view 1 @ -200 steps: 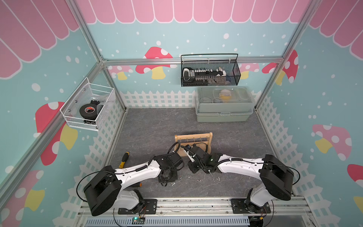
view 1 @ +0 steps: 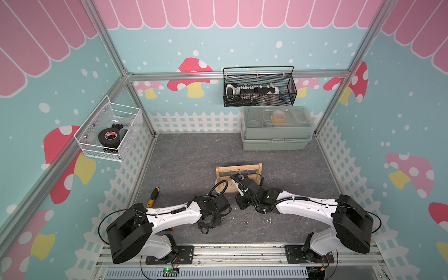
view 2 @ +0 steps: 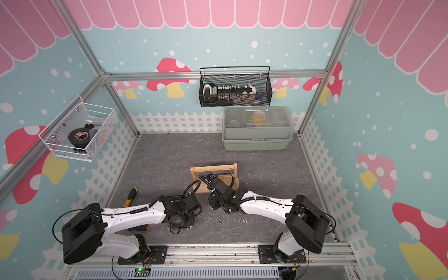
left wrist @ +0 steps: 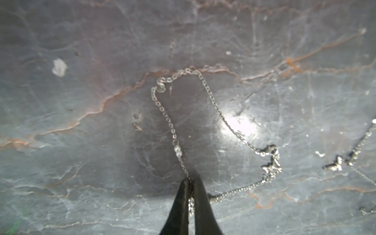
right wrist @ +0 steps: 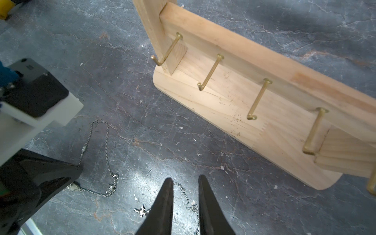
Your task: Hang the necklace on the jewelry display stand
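Note:
A thin silver necklace (left wrist: 211,96) lies in an open loop on the table in the left wrist view. My left gripper is shut, its tips down at the loop's near end. The chain meets the fingertips and reappears just below; whether it is pinched between them I cannot tell. The wooden display stand (right wrist: 235,98), with a row of brass hooks (right wrist: 210,73), stands beyond the grippers. Over the table in front of it, my right gripper is open, with nothing held. The left gripper's dark fingers (right wrist: 58,172) also show beside the necklace loop (right wrist: 106,148) there.
More silver chains (right wrist: 192,206) lie on the table to the right of the loop, with a small charm piece (right wrist: 141,211). A yellow-handled screwdriver (view 1: 153,197) is at far left, and a green box (view 1: 277,144) at the back. Open table lies behind the stand.
The left gripper has shifted slightly right, covering silver bits that showed beside it. The right arm has moved a little to the right. The stand has not moved.

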